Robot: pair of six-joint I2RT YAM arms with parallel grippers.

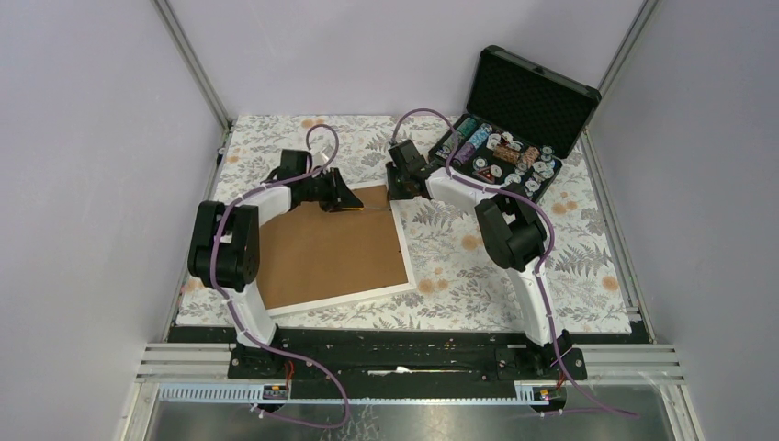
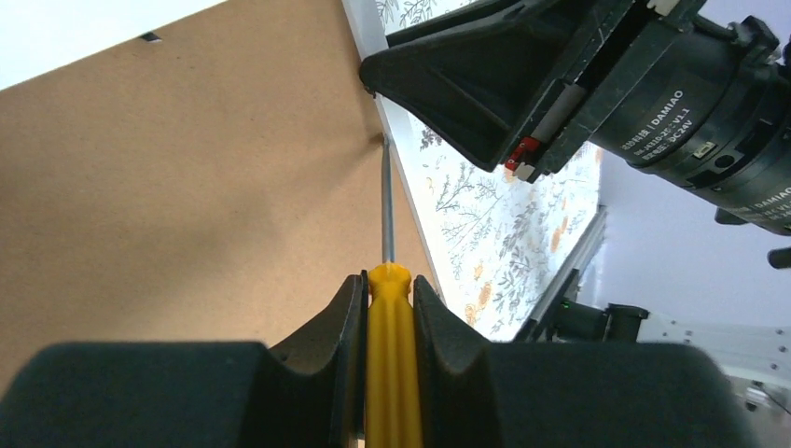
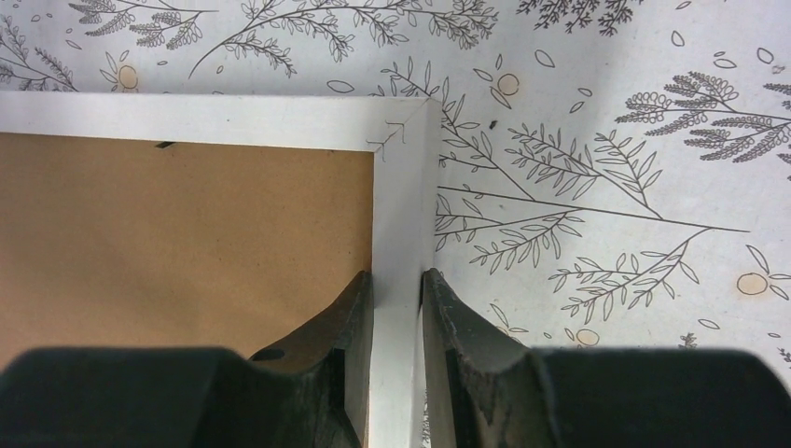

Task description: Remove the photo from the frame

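A white photo frame [image 1: 342,299] lies with its brown backing board [image 1: 333,259] facing up, no photo showing. My left gripper is shut on the yellow handle of a screwdriver [image 2: 393,364] above the board. The tool's thin metal shaft [image 2: 387,201] reaches to the inner edge of the frame's right side, where its tip meets the board's border. Near the frame's upper right corner, my right gripper is shut on the white frame bar, one finger inside the border and one outside.
An open black case [image 1: 533,101] with poker chips stands at the back right. Patterned cloth [image 1: 514,294] covers the table and is clear right of the frame. Small dark tabs [image 3: 165,145] sit along the frame's inner edge.
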